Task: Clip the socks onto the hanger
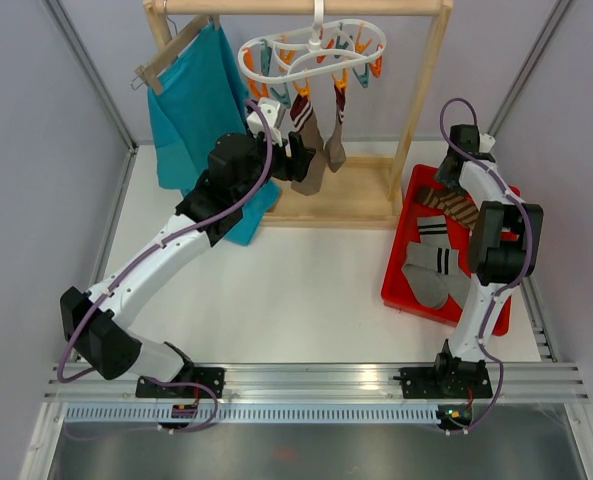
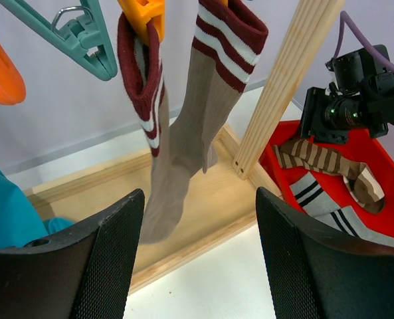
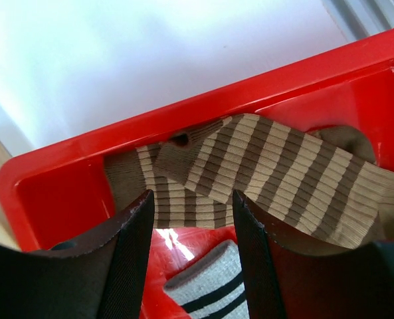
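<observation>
Two grey socks with maroon-and-white cuffs hang from orange clips on the white hanger [image 1: 311, 48]; one sock [image 2: 163, 199] is nearer in the left wrist view, the other sock [image 2: 213, 86] beyond it. My left gripper stands open beside them, its fingers apart and empty. Over the red bin [image 1: 394, 285], my right gripper is parted above a brown-striped sock [image 3: 276, 173], with nothing held between its fingertips. Another striped sock [image 3: 190, 206] lies partly under it. Grey socks with dark stripes lie lower in the bin.
A turquoise cloth [image 1: 191, 110] hangs on the rack's left. The wooden frame post [image 1: 421, 95] stands between hanger and bin. White table [image 1: 306, 300] in the middle is clear.
</observation>
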